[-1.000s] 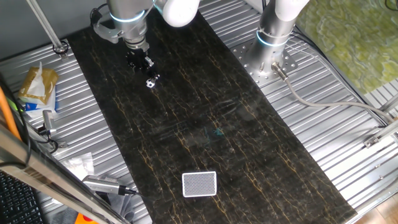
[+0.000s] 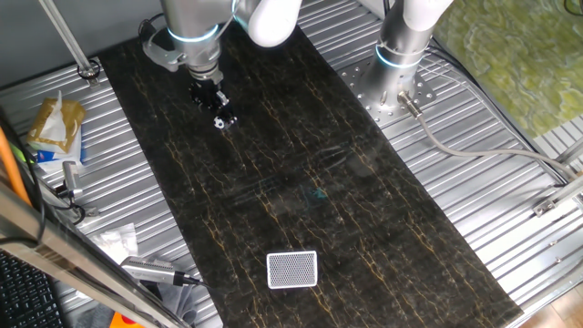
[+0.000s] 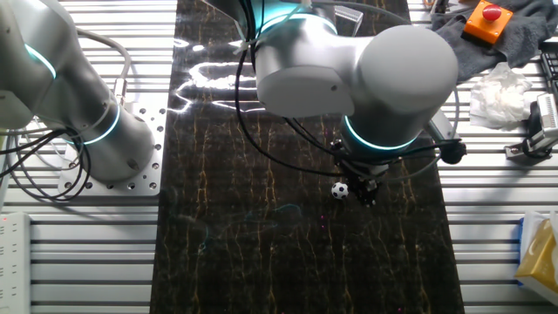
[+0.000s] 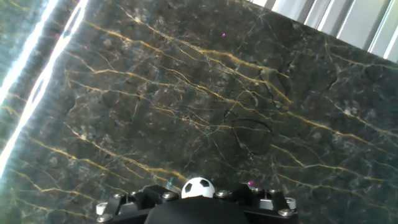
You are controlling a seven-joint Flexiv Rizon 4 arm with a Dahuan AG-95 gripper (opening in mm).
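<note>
A small black-and-white ball, patterned like a football [image 2: 219, 123], is at the far end of the dark marbled table mat [image 2: 273, 173]. My black gripper [image 2: 224, 119] is right at the ball, pointing down. From the other side, the ball [image 3: 339, 190] appears just left of the gripper's dark fingers [image 3: 368, 194]. In the wrist view the ball [image 4: 198, 187] shows at the bottom centre, with black finger parts close on both sides. Its lower part is hidden by the gripper body. Whether the fingers press on it cannot be told.
A white mesh-topped basket or box [image 2: 292, 270] lies on the near part of the mat. Tissues [image 2: 56, 123] and a plastic bag [image 2: 117, 243] are off the mat to the left. The mat's middle is clear.
The arm has shifted slightly right and down in exterior view 1, its gripper closer around the ball. The ball has stayed almost in place; the white box has not moved.
</note>
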